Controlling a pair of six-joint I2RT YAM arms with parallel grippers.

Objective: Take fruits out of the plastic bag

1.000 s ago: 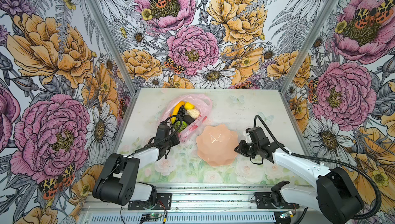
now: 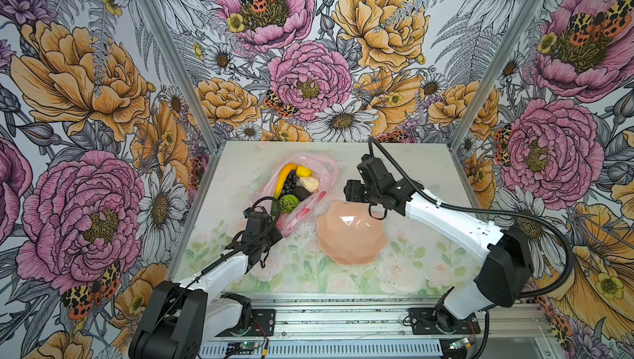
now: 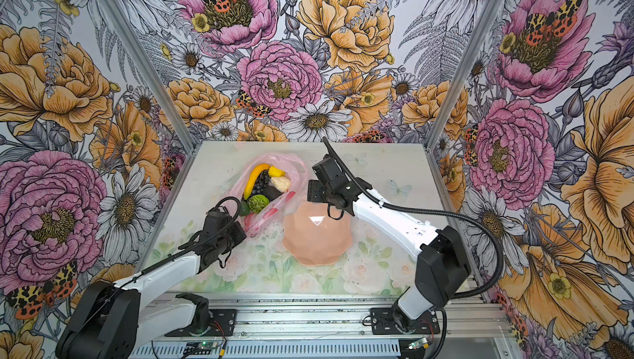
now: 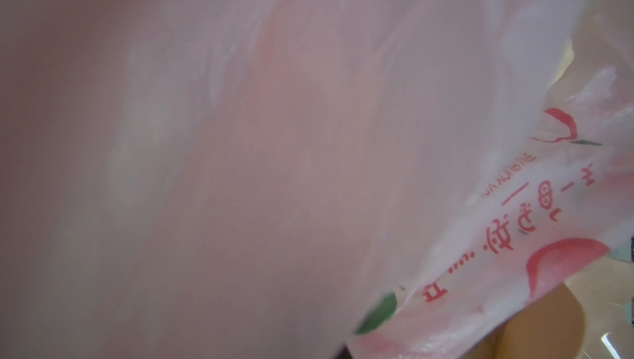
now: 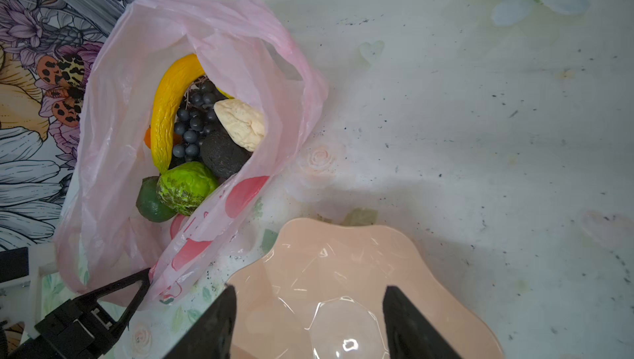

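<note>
The pink plastic bag [image 5: 290, 75] lies open at the left of the table. Inside it are a yellow banana [image 5: 168, 108], dark grapes [image 5: 193, 124], a pale lumpy fruit [image 5: 239, 123], a dark round fruit [image 5: 222, 153], a bright green fruit [image 5: 187, 187] and a darker green one [image 5: 152, 202]. My left gripper is shut on the bag's near edge; pink plastic fills most of the left wrist view. Open and empty, my right gripper hangs right of the bag, above the far side of the peach bowl [image 2: 350, 233].
The bowl stands empty beside the bag, with scalloped edges. Table surface [image 5: 429, 128] at the back right is bare. A patterned wall [image 2: 330, 62] closes off the far side.
My right gripper has swung left and away from the front, from beside the bowl to its far side. The left gripper has shifted slightly left and toward the front, drawing the bag along.
</note>
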